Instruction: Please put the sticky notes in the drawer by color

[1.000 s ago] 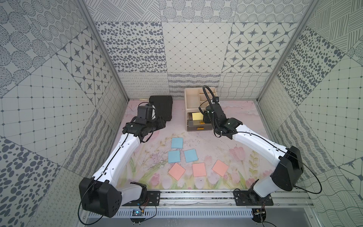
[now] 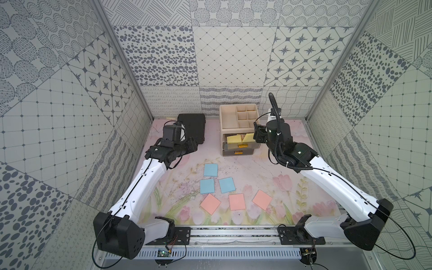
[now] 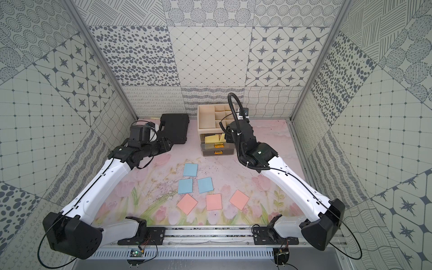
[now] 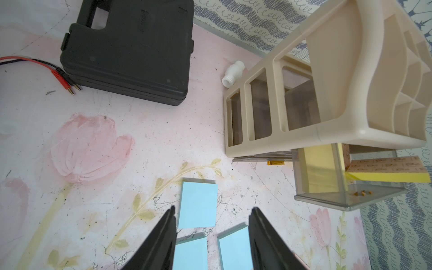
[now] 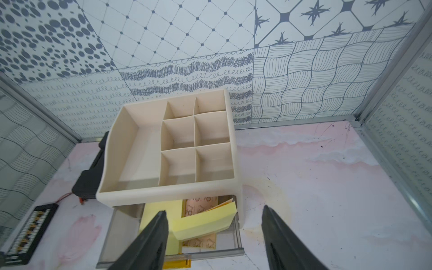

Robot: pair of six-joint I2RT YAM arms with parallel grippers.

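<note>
The beige organizer stands at the back, its upper drawer pulled out. In that drawer are yellow sticky notes, one pad flat at the left and one tilted up at the right. Three blue pads lie mid-table, and three pink pads are nearer the front edge. My right gripper hangs beside the drawer's right end, its fingers apart and nothing between them. To the left of the organizer, my left gripper is open and empty above the table.
A black case lies on the back left, near red and black leads. A small white piece stands by the organizer. Free tabletop extends to the right of the organizer.
My right arm has moved away to the right of the drawer, uncovering the tilted yellow pad. The yellow pad at the left shifted slightly earlier. The left arm stays put.
</note>
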